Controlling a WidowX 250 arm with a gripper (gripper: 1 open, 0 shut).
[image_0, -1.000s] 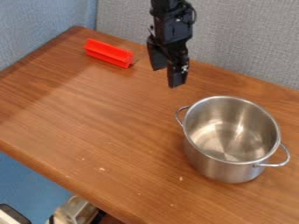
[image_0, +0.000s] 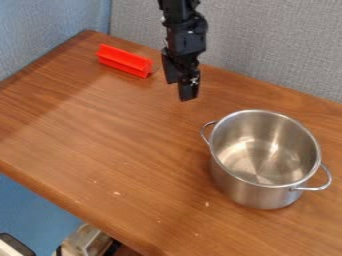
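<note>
A black robot arm reaches down from the top centre, its gripper (image_0: 183, 88) open with no object visible between the fingers, hanging over the back of the wooden table. A red bar-shaped object (image_0: 124, 59) lies to the left of the gripper, apart from it. A steel pot (image_0: 265, 158) with two side handles stands at the right of the table, in front of the gripper and to its right; its visible inside is empty.
The wooden table (image_0: 120, 150) is clear in the middle and at the front left. Grey padded walls border it at the back. A metal fitting at the bottom left lies beyond the table's edge, over a blue surface.
The arm and gripper have moved left, toward the red object. The red object and the pot have not moved.
</note>
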